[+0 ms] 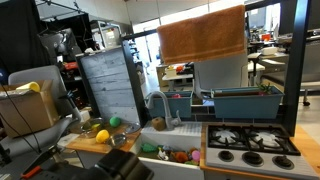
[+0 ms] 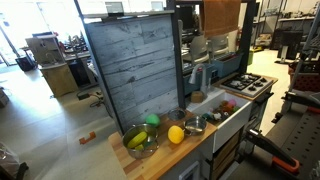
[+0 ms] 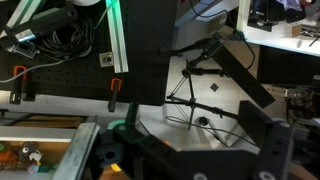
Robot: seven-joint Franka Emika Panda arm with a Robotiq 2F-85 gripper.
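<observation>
My gripper shows along the bottom of the wrist view, its dark fingers [image 3: 127,140] spread apart with nothing visible between them. It hangs above the floor beside a black perforated board. In the second exterior view, a black table edge with red-handled clamps shows at the lower right, away from the counter items. A metal bowl [image 2: 140,143] with yellow and green things in it stands on the wooden counter. Nearby are a green round item [image 2: 153,120], a yellow round item [image 2: 176,134] and a small metal pot [image 2: 196,124].
The sink [image 1: 170,151] holds several colourful items below a grey faucet [image 1: 157,104]. A stove [image 1: 252,145] is at the right, and an orange towel [image 1: 202,35] hangs above. A tripod [image 3: 192,92] stands on the floor below the gripper.
</observation>
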